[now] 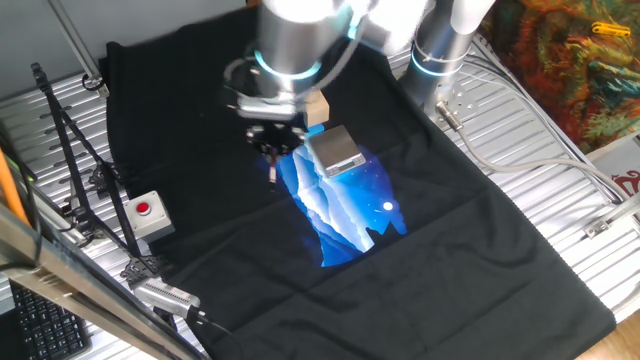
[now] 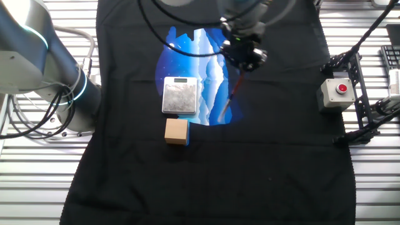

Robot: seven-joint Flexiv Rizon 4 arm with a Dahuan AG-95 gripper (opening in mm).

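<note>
A thin reddish stick with a pale lower end (image 2: pixel 230 95) hangs slanting from my gripper (image 2: pixel 244 60), which appears shut on its upper part. In exterior view 1 the gripper (image 1: pixel 276 138) is blurred, and the stick (image 1: pixel 273 172) points down beside the far left edge of the blue mountain picture (image 1: pixel 352 212). A silver scale (image 2: pixel 180 98) with a small display lies partly on that picture. Close to the scale stands a light brown block (image 2: pixel 176 130) with a blue side. Both the scale (image 1: pixel 338 148) and the block (image 1: pixel 316 107) are to the right of the gripper in exterior view 1.
Black cloth (image 2: pixel 262 175) covers the table, with broad bare areas around the picture. A box with a red button (image 1: pixel 148 214) and a black frame (image 1: pixel 90 160) stand along one side. The arm's base (image 1: pixel 440 60) and its cables are opposite.
</note>
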